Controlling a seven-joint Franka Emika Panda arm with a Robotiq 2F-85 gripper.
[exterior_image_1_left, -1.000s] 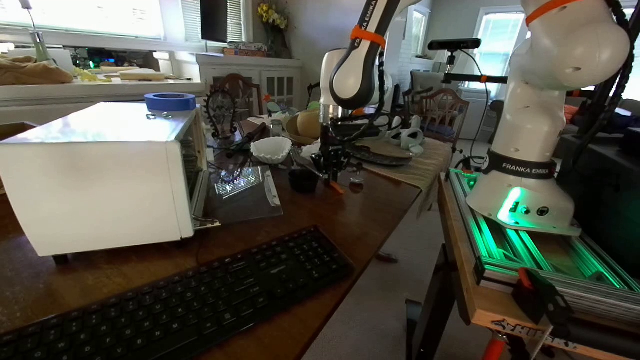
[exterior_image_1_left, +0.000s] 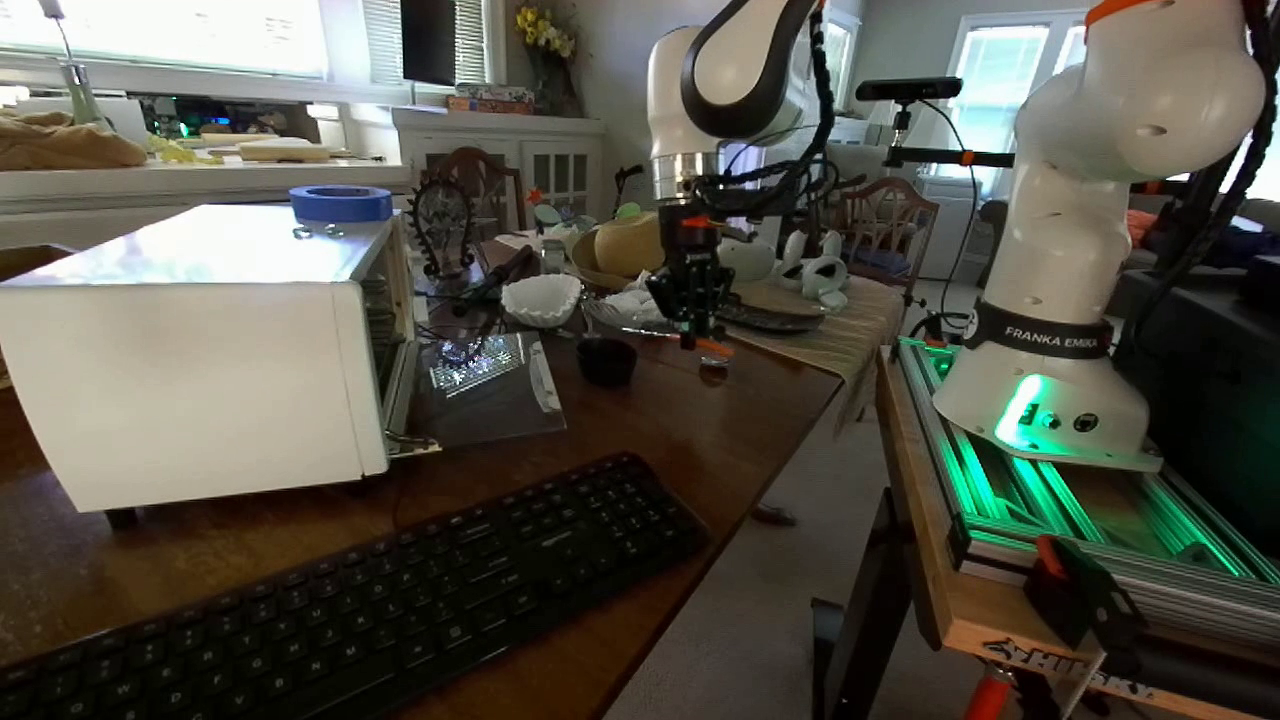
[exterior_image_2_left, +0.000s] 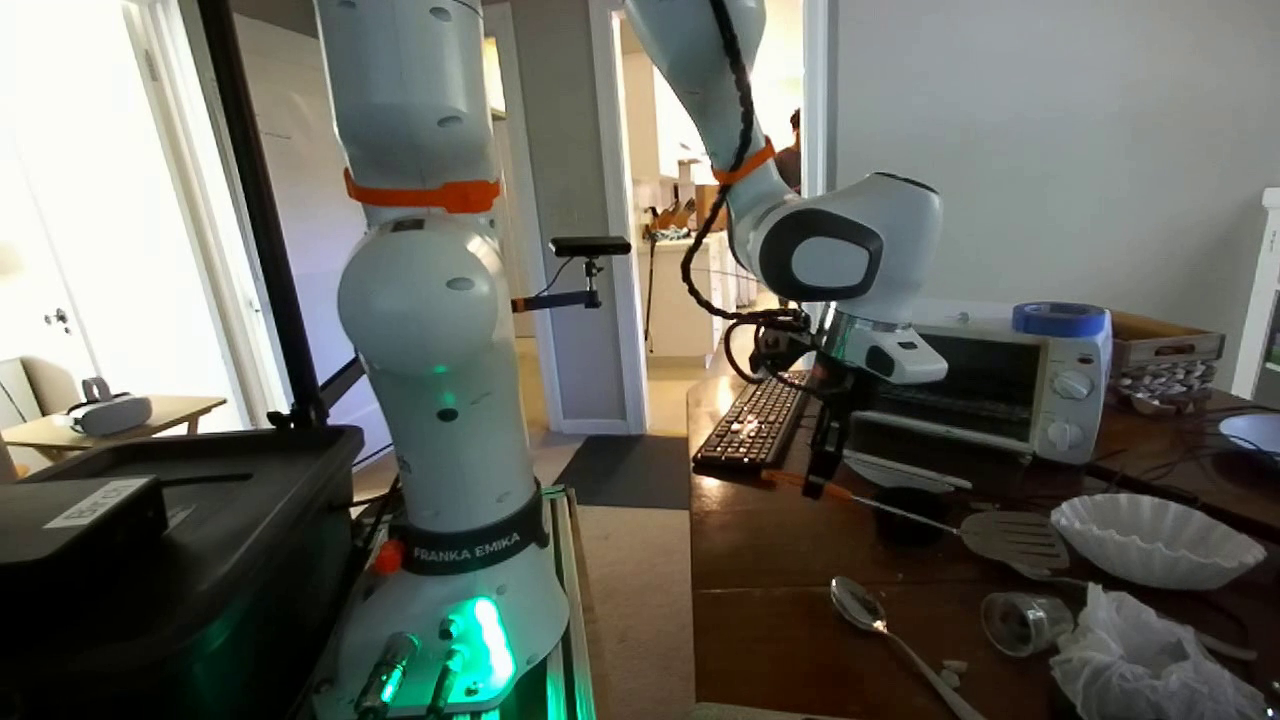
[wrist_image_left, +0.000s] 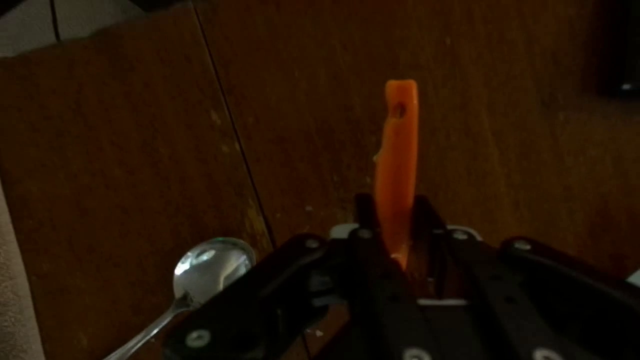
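Observation:
Pinched in my gripper is the orange handle (wrist_image_left: 400, 138) of a slotted spatula, its free end sticking out past the fingers. In exterior view 2 the gripper (exterior_image_2_left: 821, 484) is over the table, and the spatula's metal blade (exterior_image_2_left: 1015, 540) extends to the right of it, past a small black cup (exterior_image_2_left: 908, 516). Exterior view 1 shows the gripper (exterior_image_1_left: 699, 338) above the table's far part, to the right of that black cup (exterior_image_1_left: 606, 360). The blade is hidden in the wrist view.
A metal spoon (exterior_image_2_left: 858, 604) lies near the table edge, by a small glass jar (exterior_image_2_left: 1026, 624) and a white fluted bowl (exterior_image_2_left: 1154, 540). The toaster oven (exterior_image_1_left: 192, 372) has its door down. A black keyboard (exterior_image_1_left: 360, 588) fills the table's near part.
My gripper has risen and moved right in exterior view 1, away from the black cup. The orange handle has travelled with it and is now higher above the table.

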